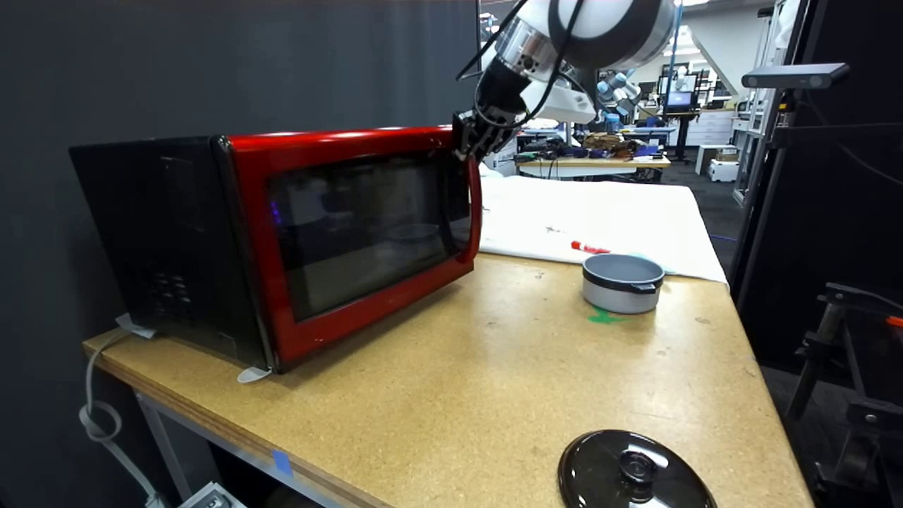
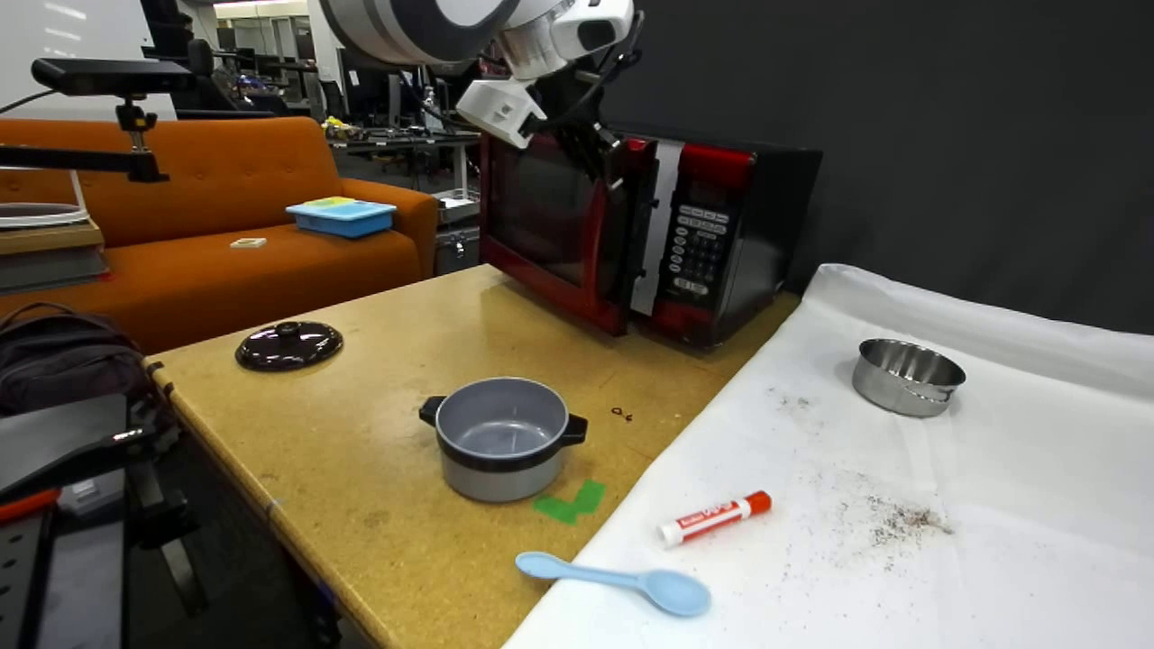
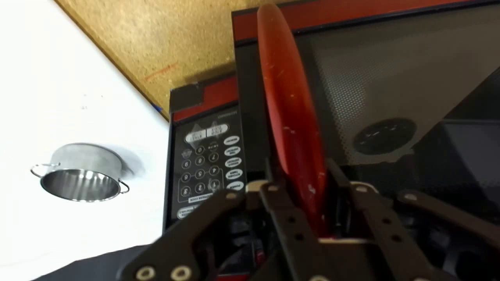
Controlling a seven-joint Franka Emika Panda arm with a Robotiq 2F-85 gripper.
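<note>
The red and black microwave (image 1: pixel 169 245) stands at the back of the wooden table, its door (image 1: pixel 364 228) slightly ajar. A gap along the door's free edge shows a pale strip (image 2: pixel 657 227) beside the keypad panel (image 2: pixel 700 249). My gripper is shut on the red door handle (image 3: pixel 290 100), with one finger on each side of it. The handle runs away from the fingers toward the tabletop in the wrist view. From the outside, the gripper (image 2: pixel 611 178) sits at the handle's upper end; its fingertips are partly hidden there.
A grey pot (image 2: pixel 503 443) with black handles and a dark lid (image 2: pixel 288 345) stand on the table before the microwave. On the white cloth (image 2: pixel 844 584) lie a steel pot (image 2: pixel 909 379), a red marker (image 2: pixel 714 519) and a blue spoon (image 2: pixel 617 579). The table's middle is clear.
</note>
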